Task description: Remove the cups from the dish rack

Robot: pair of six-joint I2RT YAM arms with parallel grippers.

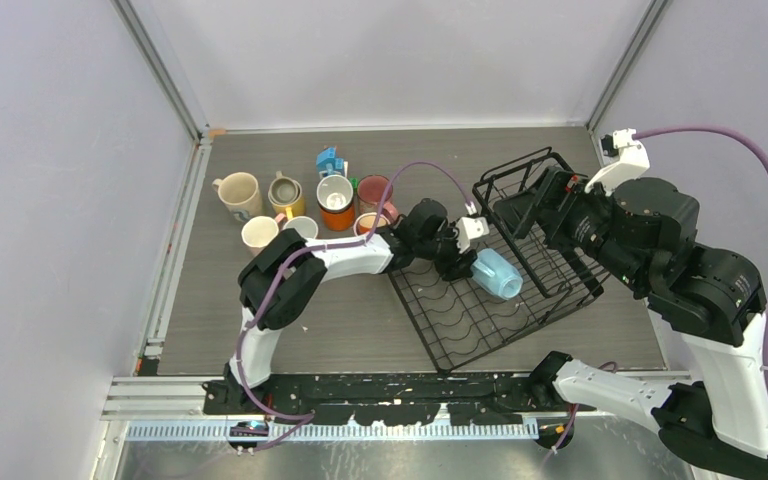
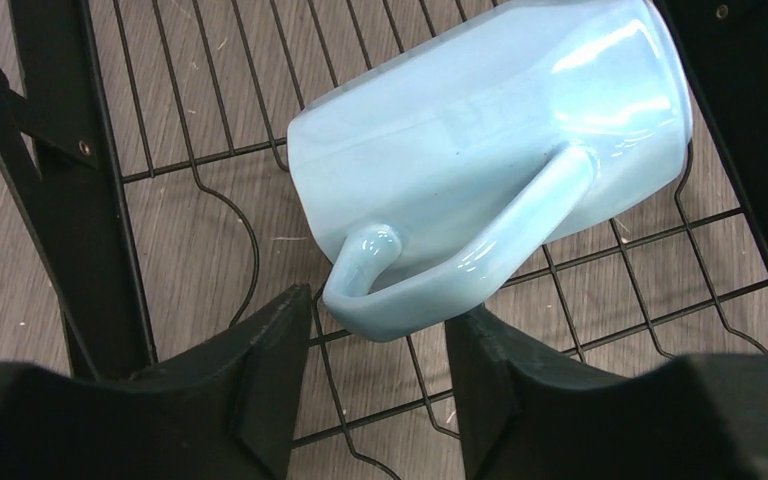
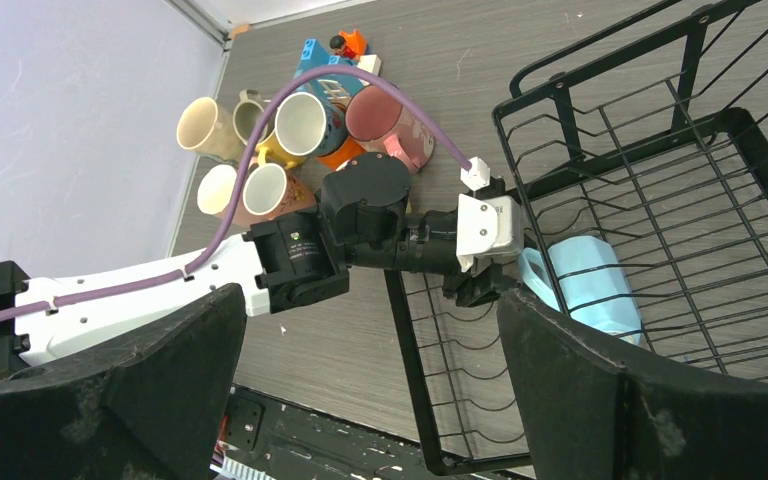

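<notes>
The light blue cup point(image 1: 497, 274) lies tilted on its side in the black dish rack point(image 1: 449, 364). In the left wrist view its handle point(image 2: 460, 285) points down between the fingers of my left gripper. Those fingers stand partly open, with a small gap beside the handle on the left; the handle covers part of the right fingertip point(image 2: 472, 345). High over the rack's right side, my right gripper is wide open and empty.
Several cups stand grouped on the table's left, among them a beige mug point(image 1: 239, 195) and a red cup point(image 1: 374, 189). A blue toy point(image 1: 329, 161) sits behind them. The rack's raised wire tier point(image 3: 660, 200) borders the blue cup. The front left table is bare.
</notes>
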